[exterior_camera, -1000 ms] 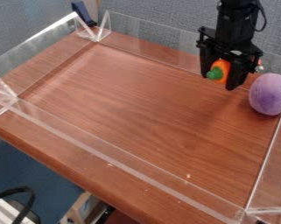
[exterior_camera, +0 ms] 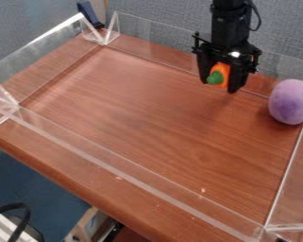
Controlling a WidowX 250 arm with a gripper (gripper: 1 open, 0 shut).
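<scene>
My black gripper [exterior_camera: 226, 68] hangs at the back right of the wooden tray, with an orange object with a green end [exterior_camera: 219, 74], which looks like a toy carrot, between its fingers. A purple rounded object [exterior_camera: 291, 101] rests at the right side, below and right of the gripper, apart from it.
Clear plastic walls [exterior_camera: 137, 189] border the wooden surface [exterior_camera: 141, 123], whose middle and left are bare. A small dark blue item [exterior_camera: 88, 14] is at the back left outside the tray. A black cable [exterior_camera: 5, 210] lies at the lower left.
The gripper and the orange object in it have moved left and slightly upward in the view, away from the purple object.
</scene>
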